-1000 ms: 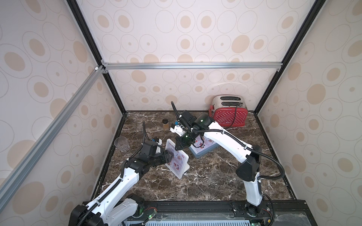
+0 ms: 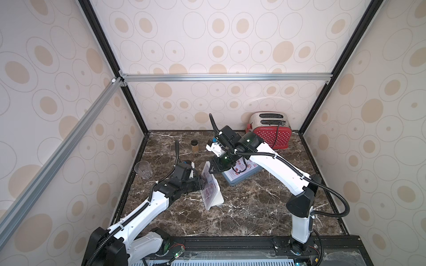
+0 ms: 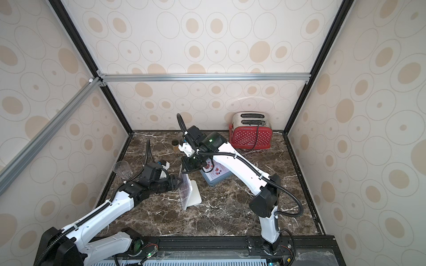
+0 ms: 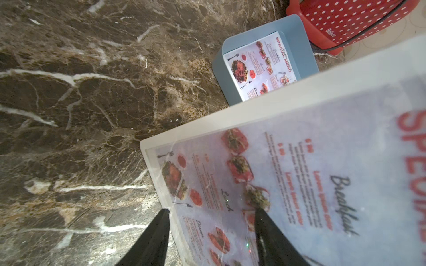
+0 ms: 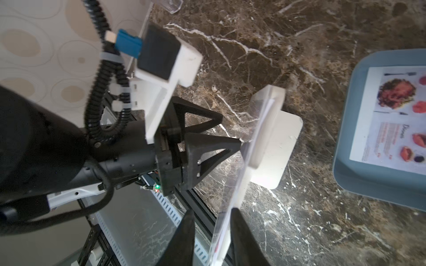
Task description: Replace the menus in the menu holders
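A white menu holder (image 2: 215,195) stands near the table's middle, a menu (image 4: 213,186) visible behind its clear front. My left gripper meets that clear face from the left, its fingers partly closed against it; the exact pinch point is unclear. In the right wrist view, a clear sheet (image 5: 229,179) runs along the white panel (image 5: 268,110), seen nearly edge-on. My right gripper is shut by the holder's upper end, which passes behind its fingers; I cannot tell whether the thin sheet lies between them. A second menu (image 5: 390,119) lies in a blue-grey tray (image 5: 345,146).
A red toaster (image 2: 275,135) stands at the back right, beyond the tray. A clear cup (image 2: 143,169) is at the left edge, and a small brown-filled jar (image 2: 194,146) stands at the back. The right front of the table is clear.
The holder has turned to a more edge-on angle and shifted slightly right, with my left gripper following at its face. My right arm has moved to the right and slightly back.
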